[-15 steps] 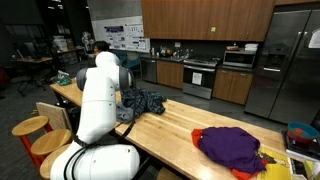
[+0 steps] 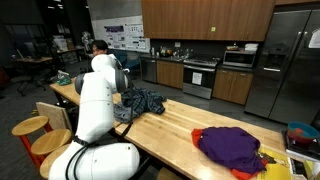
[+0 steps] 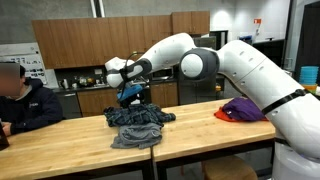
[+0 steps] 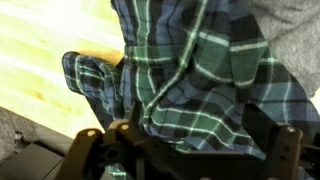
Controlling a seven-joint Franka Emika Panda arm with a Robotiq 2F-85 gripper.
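A dark green and navy plaid shirt (image 4: 185,85) lies crumpled on the wooden table. In the second exterior view the plaid shirt (image 3: 130,113) sits just behind a grey cloth (image 3: 138,136). My gripper is open above the shirt, its fingers (image 4: 262,130) wide apart with plaid fabric visible below the gap. No fabric is seen clasped between them. The grey cloth (image 4: 290,35) also shows at the upper right of the wrist view.
Purple, red and yellow cloths (image 2: 232,147) are piled at the table's other end. Bare tabletop (image 2: 185,122) lies between that pile and the plaid shirt. Stools (image 2: 30,127) stand beside the table. A person (image 3: 30,100) sits at the left.
The arm has shifted slightly near the plaid shirt over the last second. The cloths look unmoved.
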